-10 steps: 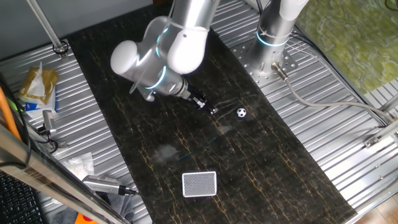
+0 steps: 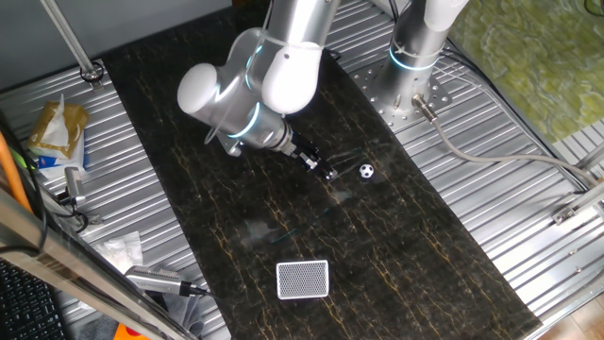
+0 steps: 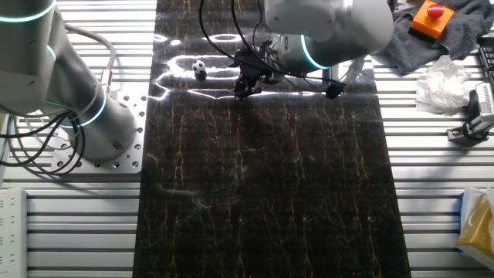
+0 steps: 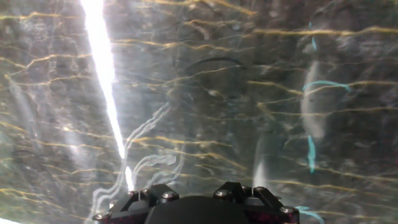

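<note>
A small black-and-white soccer ball [image 2: 366, 171] rests on the dark marble-patterned tabletop, and in exterior view 2 the same ball [image 3: 199, 66] lies left of the gripper. My gripper [image 2: 330, 174] is a short way to the left of the ball in exterior view 1, not touching it. At the bottom of the wrist view its two black fingers [image 4: 165, 191] stand apart, so the gripper is open. Only tabletop shows ahead of them; the ball is outside that view. A white mesh-patterned basket [image 2: 303, 280] sits closer to the front of the table.
The robot's base [image 2: 401, 94] is bolted beside the table's right edge in exterior view 1. Tissue packs [image 2: 58, 132] and a metal device [image 2: 156, 280] lie off the left edge. Tabletop between gripper and basket is clear. Glare crosses the wrist view.
Over the last second my gripper has shifted slightly right and down in exterior view 1, closer to the ball. Ball and basket have stayed put.
</note>
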